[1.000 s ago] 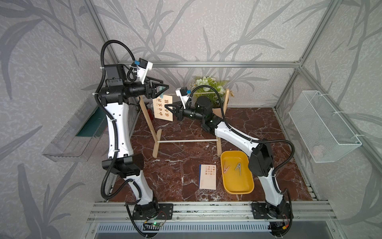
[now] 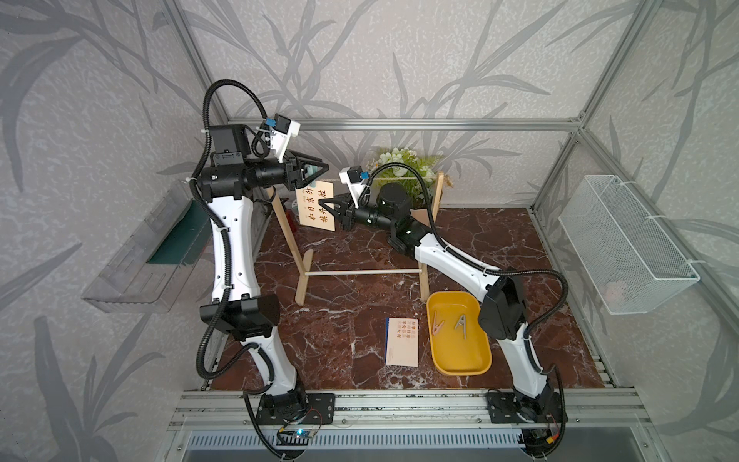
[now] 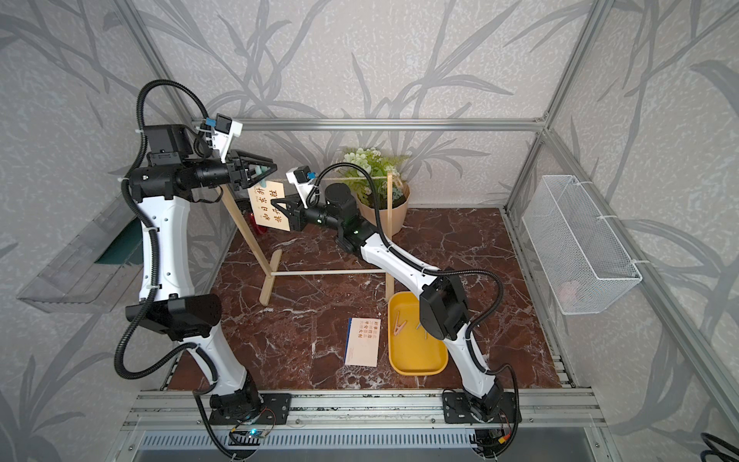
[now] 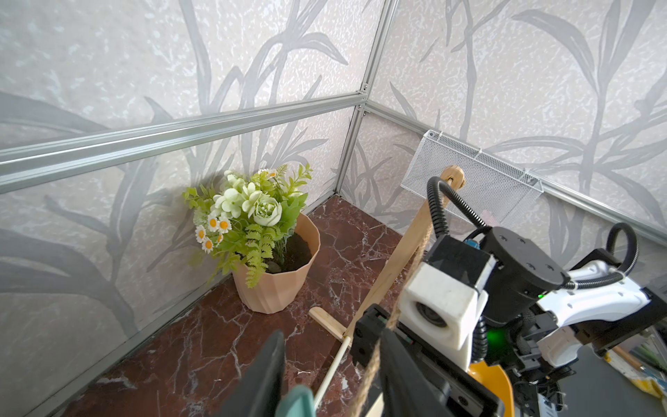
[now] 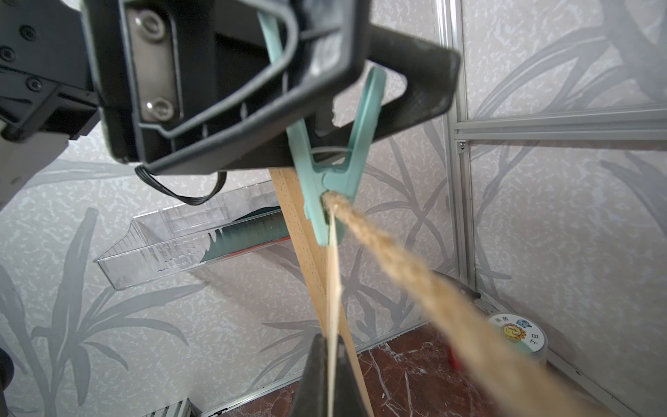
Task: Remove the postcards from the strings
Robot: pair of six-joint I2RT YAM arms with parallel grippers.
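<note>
A cream postcard [image 2: 311, 208] with brown writing hangs from the string [image 5: 417, 278], held by a teal clothespin [image 5: 325, 177]. My right gripper is shut on the postcard's edge, which runs thin and upright between its fingers. Around the clothespin's handles, my left gripper [image 2: 319, 171] stands part open; in the left wrist view the clothespin's teal tip [image 4: 297, 401] shows between its blurred fingers. The clothespin still sits on the string and the card. Another postcard [image 2: 402, 342] lies flat on the table.
A yellow tray [image 2: 459, 362] with clothespins inside stands at the front right. The wooden frame [image 2: 361, 272] carries the string. Behind it is a potted plant [image 4: 260, 236]. A wire basket [image 2: 631, 246] and a clear bin [image 2: 131, 269] hang at the sides.
My left gripper has shifted slightly to the right at the clothespin. The right arm and the hanging postcard look the same.
</note>
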